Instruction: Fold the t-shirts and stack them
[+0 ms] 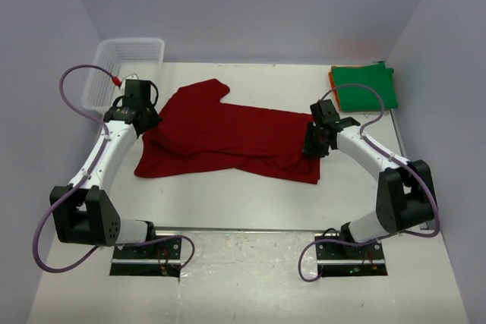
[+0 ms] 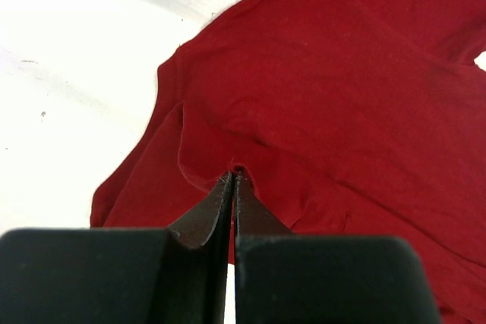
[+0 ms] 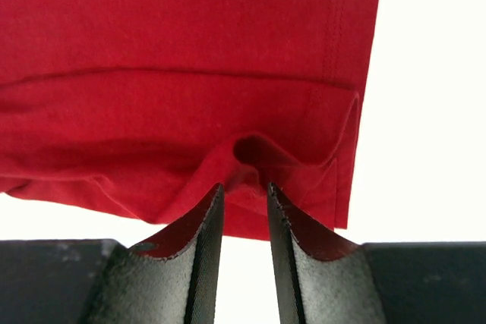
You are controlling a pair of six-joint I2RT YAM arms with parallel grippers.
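Observation:
A red T-shirt (image 1: 228,128) lies spread across the table, its near side turned over in a long uneven fold with wrinkles. At its left end my left gripper is shut, its tips against a raised crease of the cloth; I see no fabric between the fingers. Over the right end, my right gripper stands part open, a puckered ridge of the shirt rising around its fingertips but not clamped. A green folded T-shirt (image 1: 364,87) rests at the back right, with an orange edge (image 1: 332,83) showing beneath it.
The white basket (image 1: 162,55) stands at the back left, close behind the left gripper. Bare white table (image 1: 220,206) lies in front of the red shirt, and a clear strip runs behind it. Grey walls close off the sides and back.

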